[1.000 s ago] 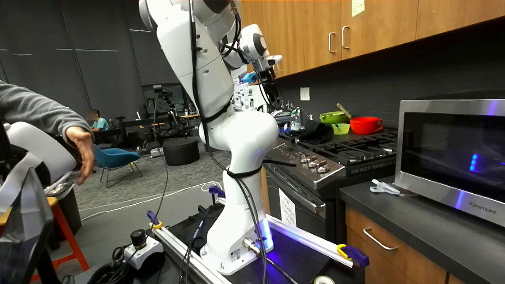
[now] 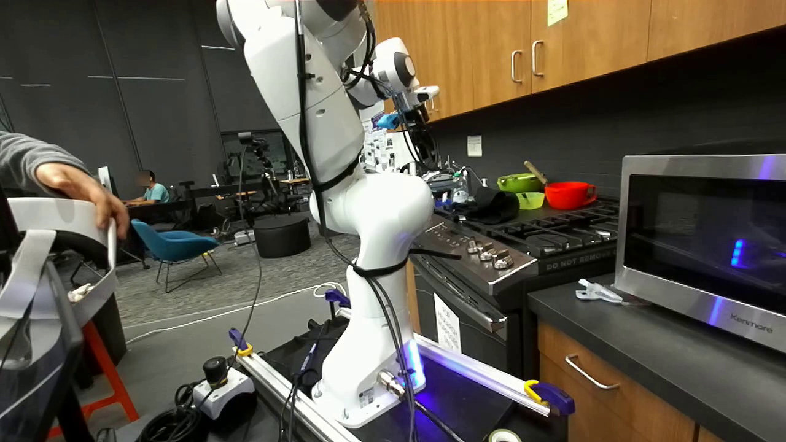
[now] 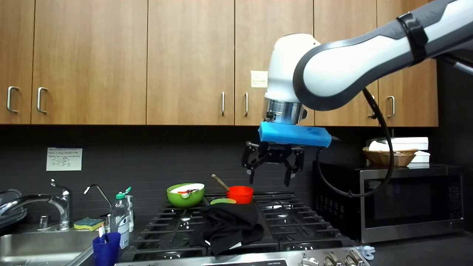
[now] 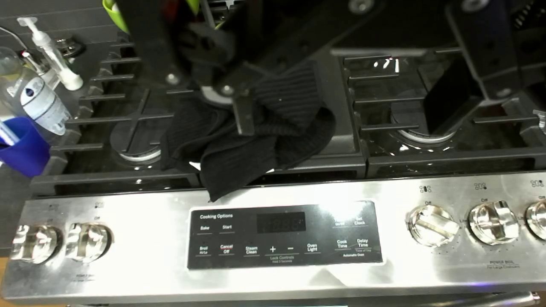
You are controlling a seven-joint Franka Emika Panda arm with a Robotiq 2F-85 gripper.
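Observation:
High over the stove hangs my gripper (image 3: 269, 179), its two black fingers spread wide and nothing between them. In the wrist view the open gripper spans the top of the picture, partly hiding what lies below. A crumpled black cloth (image 3: 230, 226) rests on the middle of the stovetop, apart from the fingers; in the wrist view the cloth (image 4: 240, 163) drapes toward the control panel. Behind it stand a green bowl (image 3: 179, 200) with something white in it, a red pot (image 3: 240, 195) with a wooden handle beside or in it, and a small light-green dish (image 3: 223, 201).
A microwave (image 3: 410, 199) stands right of the stove, below a basket (image 3: 392, 157). To the left are a sink (image 3: 35, 248), a soap bottle (image 3: 119, 217) and a blue cup (image 3: 106, 250). Wooden cabinets (image 3: 190, 62) hang behind the arm. The stove's right-hand burners are clear.
The arm stays in place. At the far left of exterior view 1, a person's hand has moved left onto a white strapped object, which has shifted and tilted differently.

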